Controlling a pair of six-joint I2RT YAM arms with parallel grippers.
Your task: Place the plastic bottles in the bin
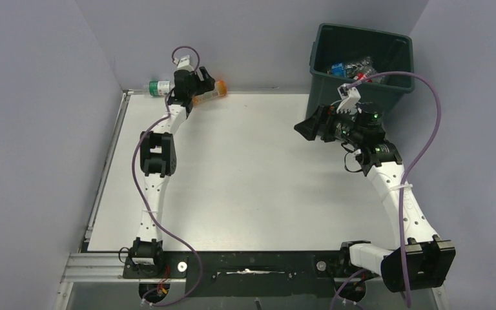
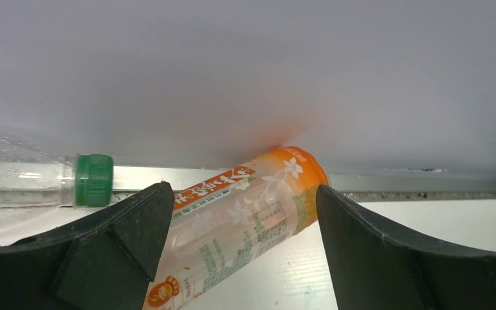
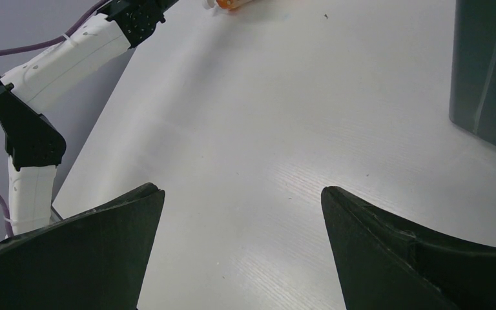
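Along the back edge lie a clear bottle with green cap (image 1: 159,88) and an orange-label bottle (image 1: 214,90). In the left wrist view the orange bottle (image 2: 239,226) lies diagonally between the open fingers of my left gripper, the green cap (image 2: 93,181) beside it. The dark green bin (image 1: 360,48) at the back right holds several bottles. My right gripper (image 1: 312,124) is open in front of the bin, over bare table.
The middle of the table (image 1: 245,174) is clear. Walls border the back and both sides.
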